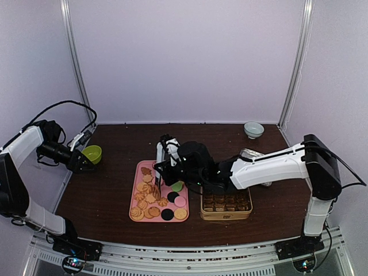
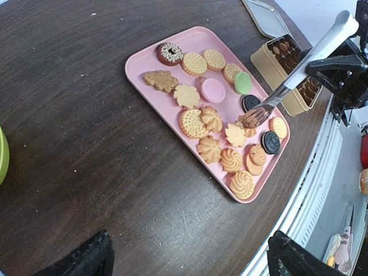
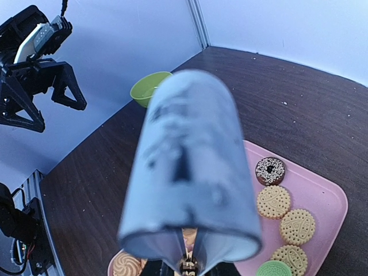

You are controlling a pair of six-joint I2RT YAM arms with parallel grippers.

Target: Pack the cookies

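Pale-handled metal tongs (image 2: 300, 70) point down at the pink tray (image 1: 137, 214), held by my right gripper (image 1: 161, 165). Their tips (image 2: 256, 117) reach into the cookies near the tray's middle; whether a cookie is between them I cannot tell. On the tray lie a sprinkled chocolate ring (image 2: 170, 53), a leaf-shaped cookie (image 2: 160, 81), a pink cookie (image 2: 213, 90), a green one (image 2: 242, 83), two dark ones (image 2: 271, 142) and several golden ones. Right of the tray, a beige box (image 1: 225, 216) has dark compartments. My left gripper hangs open and empty at the left.
A green bowl (image 1: 92, 153) stands by my left gripper. At the back right is a white bowl (image 1: 253, 130), and a silver tray (image 2: 267, 18) lies behind the box, partly covered by my right arm in the top view. Bare table surrounds the tray's left and far sides.
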